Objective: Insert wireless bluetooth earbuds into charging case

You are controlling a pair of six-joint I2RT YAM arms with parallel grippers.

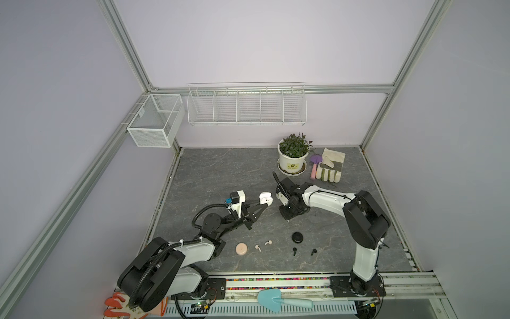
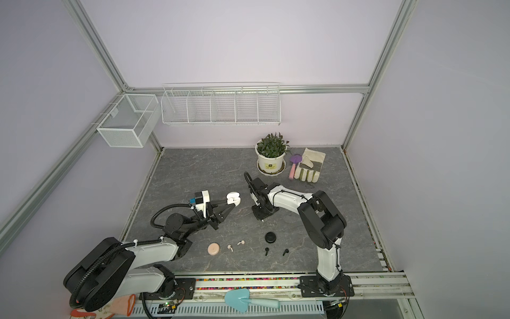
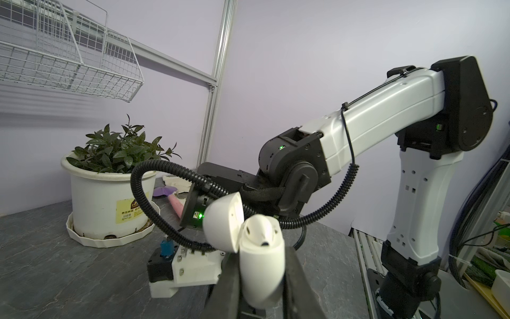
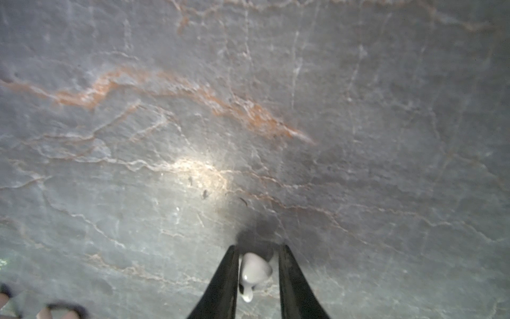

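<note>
A white charging case [image 3: 261,265] stands with its lid [image 3: 223,220] flipped open, my left gripper [image 1: 262,204] shut on its body. A white piece shows in the case's top; whether it is an earbud or part of the case I cannot tell. In the right wrist view a white earbud [image 4: 255,270] lies between the dark fingers of my right gripper, close against the left one. A gap shows on its right side, so the fingers are partly open around it. The top views show the right gripper low over the table, right of the case.
In front lie a pink round case [image 1: 241,248] with two pale earbuds and a black round case [image 1: 297,237] with two black ones. A potted plant [image 1: 292,159] stands at the back, beside a purple tool [image 1: 316,159] and gloves [image 1: 329,172]. The back left of the table is clear.
</note>
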